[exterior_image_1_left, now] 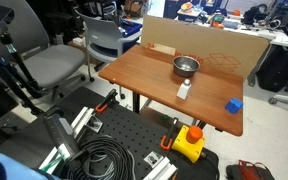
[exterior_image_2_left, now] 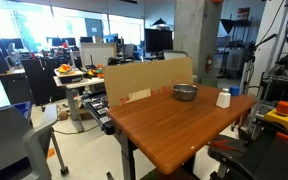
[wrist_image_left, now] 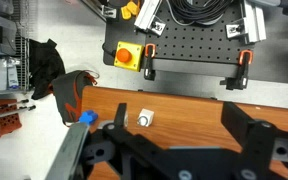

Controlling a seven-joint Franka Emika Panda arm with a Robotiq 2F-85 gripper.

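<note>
On the brown wooden table [exterior_image_1_left: 144, 72] stands a metal pot [exterior_image_1_left: 186, 66], upright near the back edge. A small white bottle [exterior_image_1_left: 184, 90] stands in front of it, and a blue block [exterior_image_1_left: 234, 105] lies off to the right. From the other side, the pot [exterior_image_2_left: 186, 92] and the bottle [exterior_image_2_left: 223, 98] show again. In the wrist view my gripper is high above the table's edge, its dark fingers wide apart with nothing seen between them. The bottle [wrist_image_left: 145, 119] and the blue block [wrist_image_left: 88, 117] are below it, toward the left; the pot cannot be made out there.
A yellow box with a red button [exterior_image_1_left: 190, 142] sits on the black perforated base plate [exterior_image_1_left: 134, 130], beside coiled black cable [exterior_image_1_left: 104, 158]. A cardboard panel [exterior_image_1_left: 199, 42] walls off the table's back. The table's left half is clear. A backpack [wrist_image_left: 74, 95] lies on the floor.
</note>
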